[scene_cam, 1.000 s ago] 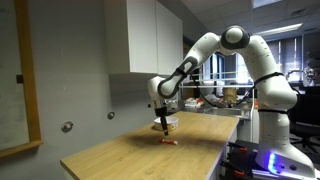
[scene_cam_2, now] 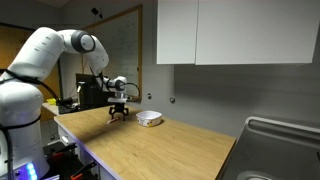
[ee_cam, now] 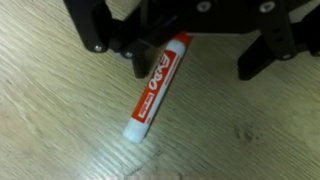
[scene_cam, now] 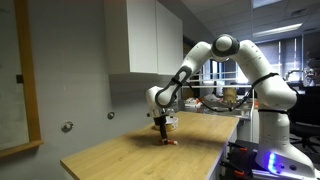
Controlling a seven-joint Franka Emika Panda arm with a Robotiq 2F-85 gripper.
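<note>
A white marker with a red label [ee_cam: 155,92] lies on the wooden table, slanting across the wrist view. Its red end passes under the dark body of my gripper, so that end is partly hidden. The fingers stand wide apart, with the marker nearer the left finger [ee_cam: 142,52] and bare wood beside the right finger [ee_cam: 254,60]. In exterior view 1 the gripper [scene_cam: 163,137] is low, right at the small red marker [scene_cam: 170,142]. Whether a fingertip touches the marker or table cannot be told.
A white bowl [scene_cam_2: 149,118] stands on the table close to the gripper, on its right in exterior view 2. Bare tabletop [scene_cam_2: 180,145] stretches toward the sink [scene_cam_2: 265,145]. Cabinets [scene_cam: 150,40] hang above the back of the table.
Over the last second my gripper has come down from above the marker to hover open around it, near the table. The marker and bowl show no clear movement.
</note>
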